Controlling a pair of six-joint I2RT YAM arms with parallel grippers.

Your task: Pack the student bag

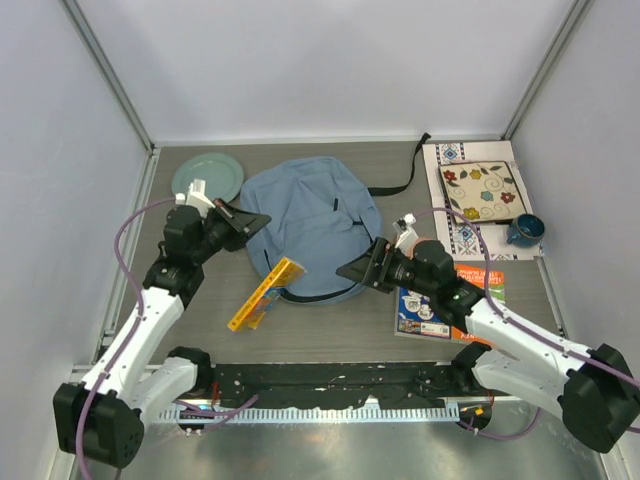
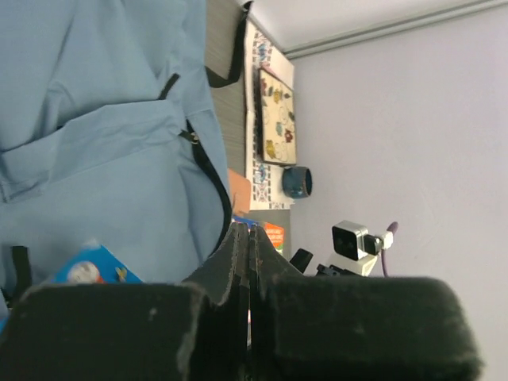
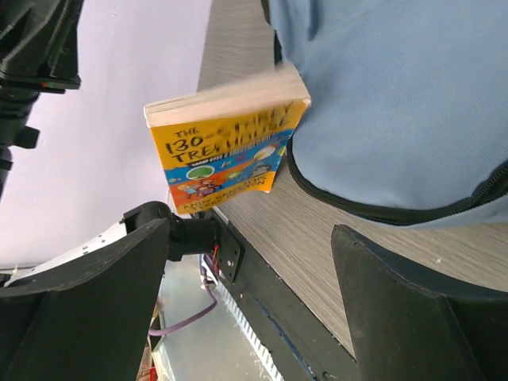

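The orange and blue paperback (image 1: 265,297) is loose and tilted on edge at the bag's lower left, touching neither gripper. Its titled cover (image 3: 226,155) faces the right wrist camera; whether its lower edge touches the table I cannot tell. Above and behind it, my left gripper (image 1: 252,222) has its fingertips closed together with nothing between them, while a blurred blue corner of the book (image 2: 94,266) lies outside them. My right gripper (image 1: 362,270) is open and empty over the bag's right side. The blue-grey bag (image 1: 310,195) lies flat in the middle.
A green plate (image 1: 208,176) is at back left. On the right are a patterned mat (image 1: 450,155), a floral-covered book (image 1: 485,192) and a dark blue mug (image 1: 525,230). Colourful books (image 1: 420,315) lie partly beneath the right arm. Bare table shows at front centre.
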